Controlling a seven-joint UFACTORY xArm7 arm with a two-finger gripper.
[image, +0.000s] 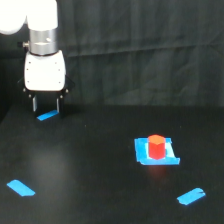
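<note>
My white gripper (47, 100) hangs at the upper left, its dark fingers apart just above a short blue strip (47, 116) on the black table. At the right, a red hexagonal block (156, 146) stands on a light blue piece (170, 159) with white showing around the block.
Another blue strip (21, 188) lies at the front left and one more (190, 196) at the front right. The middle of the black table (95, 180) is clear. A dark curtain (140, 50) hangs behind.
</note>
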